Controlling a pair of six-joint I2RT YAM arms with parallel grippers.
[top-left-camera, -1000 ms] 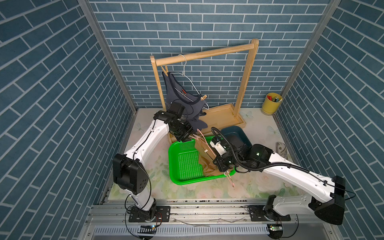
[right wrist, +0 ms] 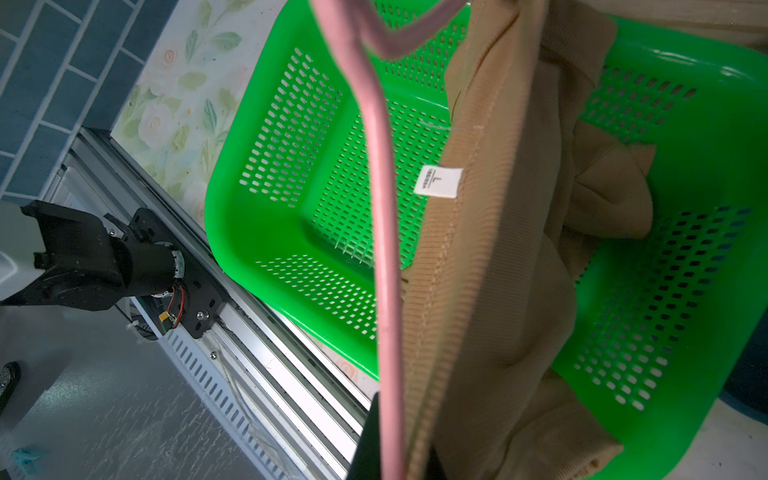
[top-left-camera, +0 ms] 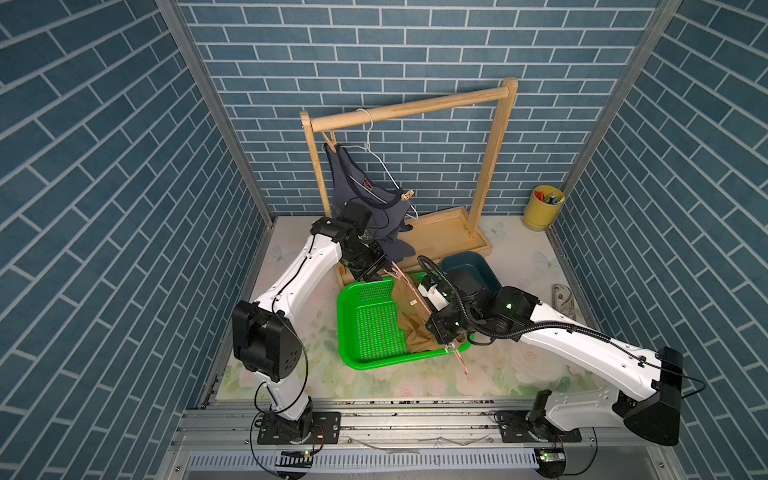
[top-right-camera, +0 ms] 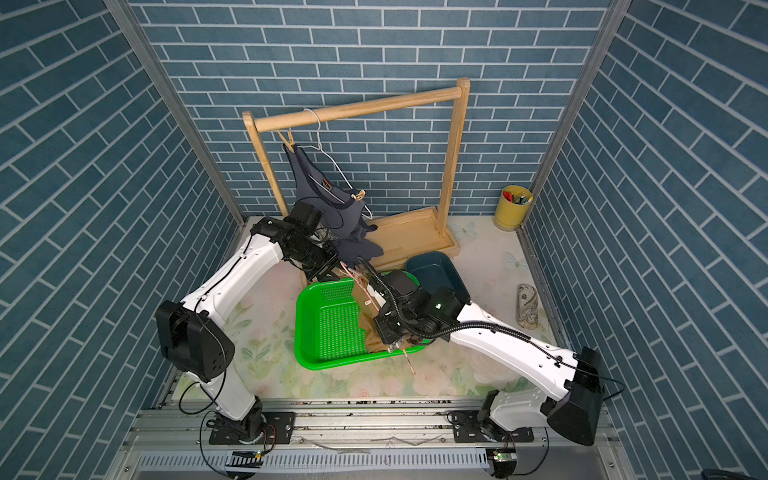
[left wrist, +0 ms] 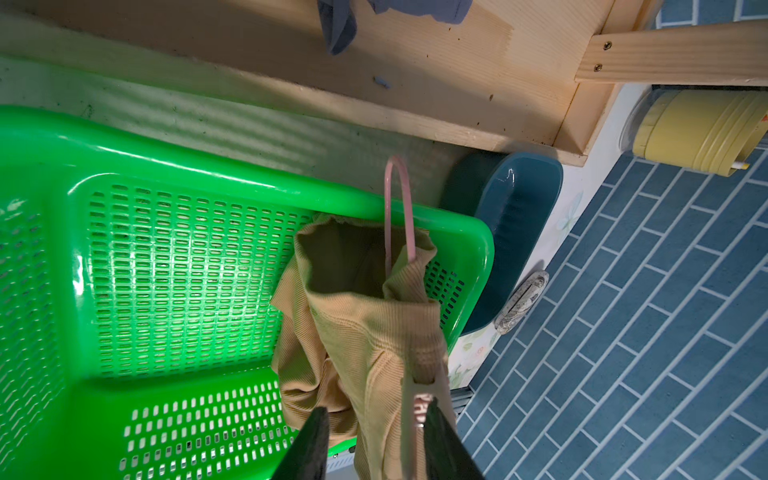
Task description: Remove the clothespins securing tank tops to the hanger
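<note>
A pink hanger (right wrist: 384, 240) with a brown tank top (right wrist: 504, 304) lies slanted over the green basket (top-left-camera: 356, 328). My right gripper is shut on the hanger and fabric. My left gripper is at the hanger's upper end, fingers apart around a blurred, pale clip-like piece (left wrist: 420, 408); contact is unclear. A dark tank top (top-left-camera: 368, 216) hangs on a white hanger on the wooden rack, with wooden clothespins (top-left-camera: 407, 195) at its shoulders.
The wooden rack tray (top-left-camera: 440, 232) stands behind the basket. A dark blue bin (left wrist: 520, 224) sits beside it, partly under my right arm. A yellow cup (top-left-camera: 542, 209) is at the back right; a grey item (top-left-camera: 562, 297) lies at the right.
My left arm has shifted slightly right and up. The pink hanger's upper end and my right arm have moved slightly, with the hanger still held.
</note>
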